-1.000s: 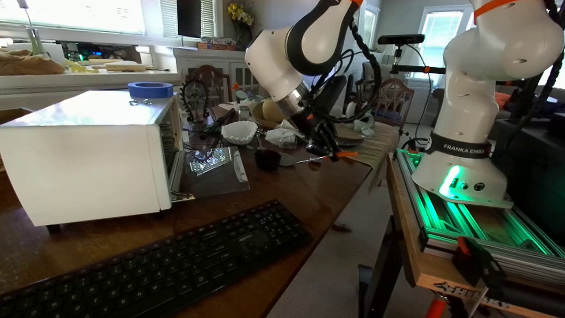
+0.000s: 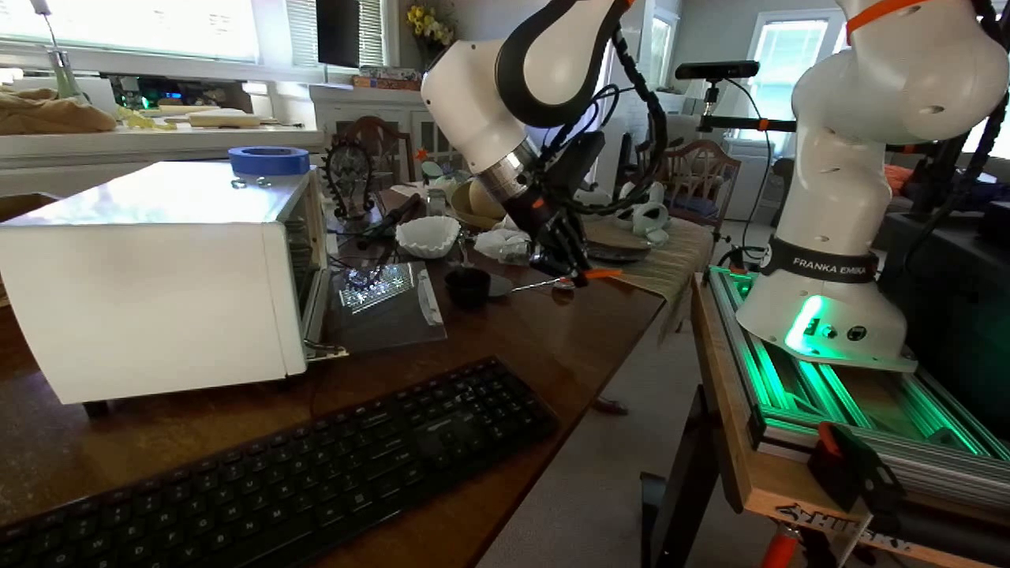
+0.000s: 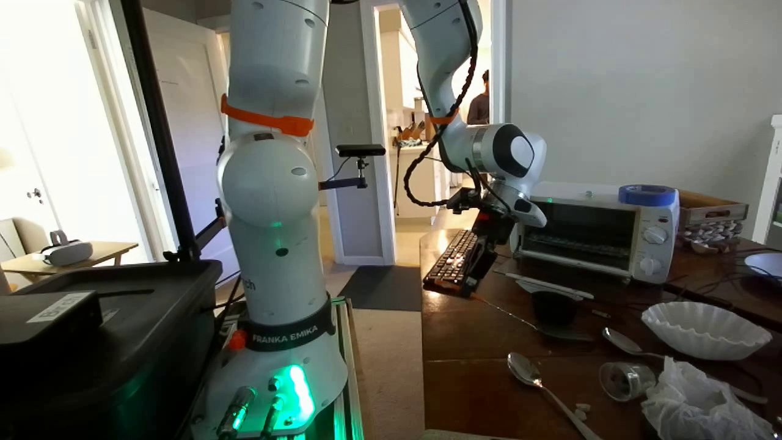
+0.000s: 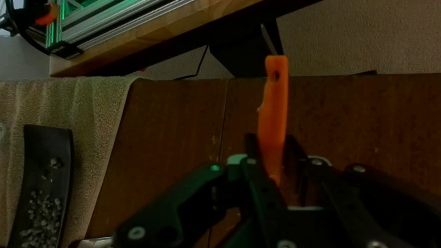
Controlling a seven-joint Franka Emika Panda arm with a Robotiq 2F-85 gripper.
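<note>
My gripper is shut on the orange handle [image 4: 273, 99] of a spatula; the handle stands up between its fingers in the wrist view. From the gripper, in exterior view 2, the thin metal shaft [image 3: 507, 311] runs down to a dark flat blade [image 3: 566, 334] low over the table. A small black bowl [image 2: 468, 287] sits right beside the blade in exterior view 1; whether they touch is hard to tell. The white toaster oven [image 3: 579, 231] stands behind, and a clear panel lies before it [image 2: 393, 317].
A black keyboard [image 2: 284, 454] lies along the table's near edge in exterior view 1. Spoons [image 3: 525, 369], a white fluted bowl [image 3: 704, 330] and a clear cup [image 3: 627, 381] crowd the other end. A dark tray [image 4: 45, 182] of pebbles rests on a towel [image 4: 95, 111].
In exterior view 1 my gripper has moved left toward the oven, carrying the spatula. The black bowl has also shifted slightly left.
</note>
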